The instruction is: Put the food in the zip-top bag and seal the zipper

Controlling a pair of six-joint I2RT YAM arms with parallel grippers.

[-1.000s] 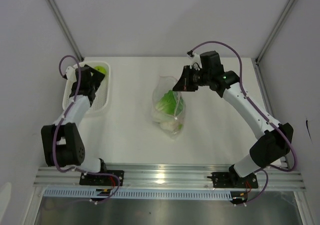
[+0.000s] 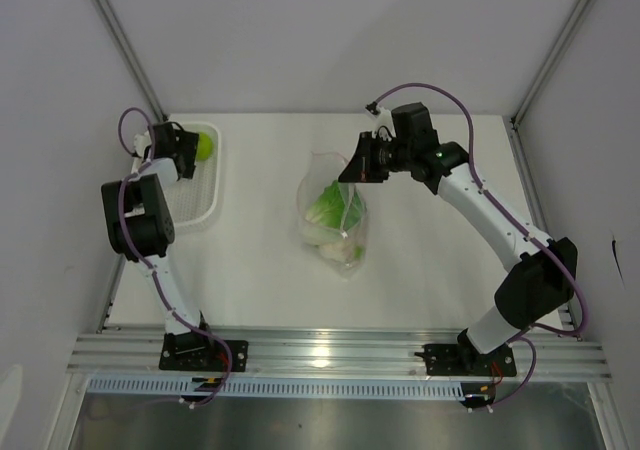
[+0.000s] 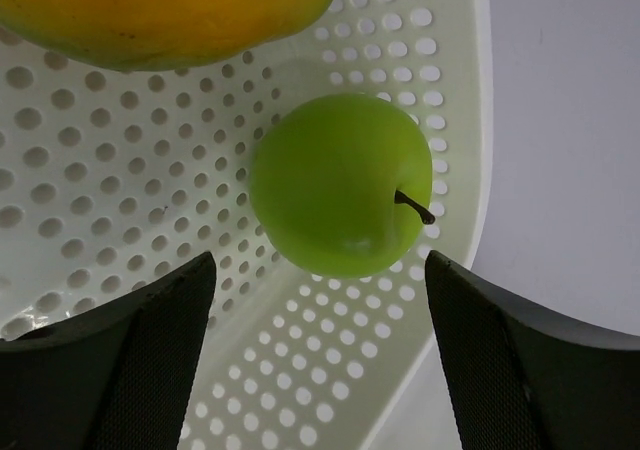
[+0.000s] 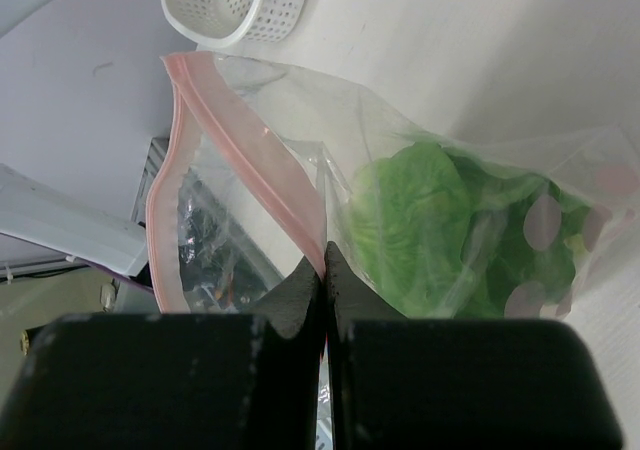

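Note:
In the left wrist view a green apple (image 3: 340, 180) lies in the white perforated basket (image 3: 110, 230), beside a yellow-orange mango (image 3: 170, 15). My left gripper is over the basket, its fingers apart on the near side of the apple, nothing between them. My right gripper is shut on the pink zipper edge of the clear bag (image 4: 230, 120), holding it up. Leafy green lettuce (image 4: 410, 220) shows inside the bag; in the top view a paler item (image 2: 335, 250) sits below the lettuce.
The bag stands mid-table (image 2: 260, 280), with clear table between it and the basket at back left. Walls and metal rails border the workspace on the left and right.
The left arm has shifted deeper into the basket area and slightly changed its pose near the apple. My right gripper has moved slightly left with the bag's edge.

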